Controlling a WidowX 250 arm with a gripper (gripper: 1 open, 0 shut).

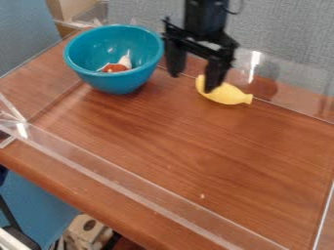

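My black gripper (196, 61) hangs open and motion-blurred at the top centre, to the right of a turquoise bowl (115, 80) and just above a yellow, elongated soft object (226, 95), which it partly hides. The bowl stands at the back left of the wooden table (183, 166) and holds a small white and red item (117, 66). Nothing shows held between the fingers.
A grey wall (294, 39) stands behind the table. The front and right of the table are clear. A blue surface (39, 195) lies beyond its left edge.
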